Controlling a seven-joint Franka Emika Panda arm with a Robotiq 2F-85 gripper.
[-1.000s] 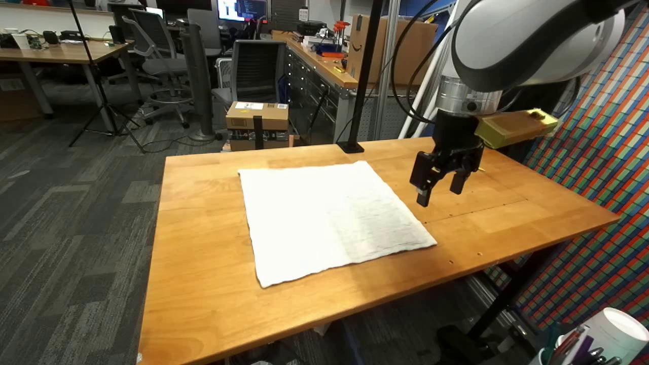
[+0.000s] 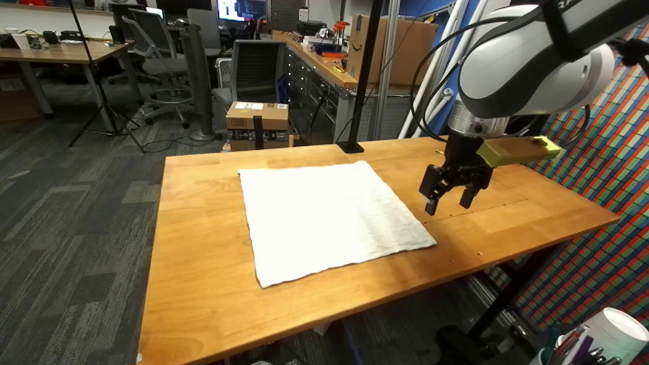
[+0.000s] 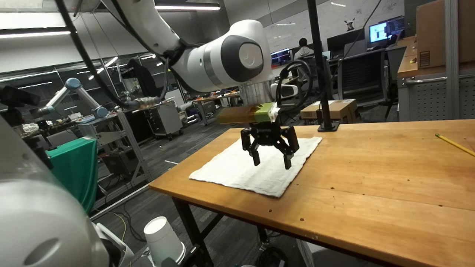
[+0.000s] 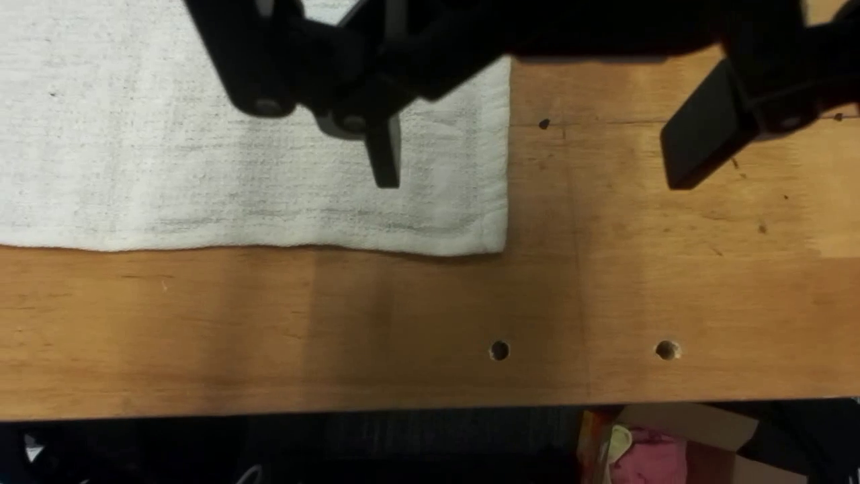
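A white cloth (image 2: 322, 219) lies spread flat on the wooden table, its edges fairly straight. In exterior view 1 my gripper (image 2: 448, 206) hangs above the table, to the right of the cloth and apart from it. It is open, with nothing between the fingers. Seen from the other side, the gripper (image 3: 272, 164) appears in front of the cloth (image 3: 249, 171). In the wrist view one corner of the cloth (image 4: 451, 202) shows beneath the left finger, while bare wood lies under the right finger of the gripper.
The table (image 2: 201, 261) is bare around the cloth. A black pole (image 3: 327, 124) rises at one table edge. A pencil (image 3: 455, 144) lies on the table's far side from the cloth. White cups (image 3: 162, 238) stand below table height near the arm's base.
In exterior view 1 my gripper has shifted slightly right and lower. The cloth lies as before, and the gripper stays open.
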